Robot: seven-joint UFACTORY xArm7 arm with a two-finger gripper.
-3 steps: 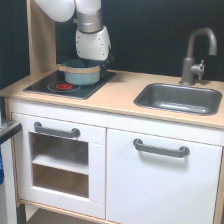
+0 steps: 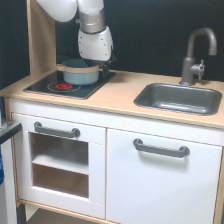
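Observation:
A blue-grey pot (image 2: 80,75) with a tan rim stands at the back of the black cooktop (image 2: 52,88). From above, the white robot arm reaches down, and my gripper (image 2: 104,69) is low at the pot's right side. The fingers are small and dark against the dark wall, so whether they touch the pot or its right-hand handle cannot be made out.
To the right, a grey sink (image 2: 178,98) with a tall faucet (image 2: 194,60) is set in the wooden counter (image 2: 122,90). Bare counter lies between cooktop and sink. Below are an oven door (image 2: 60,131) and a white cabinet door (image 2: 160,180).
The arm's hand has shifted slightly to the right beside the pot. The pot looks almost unmoved on the cooktop.

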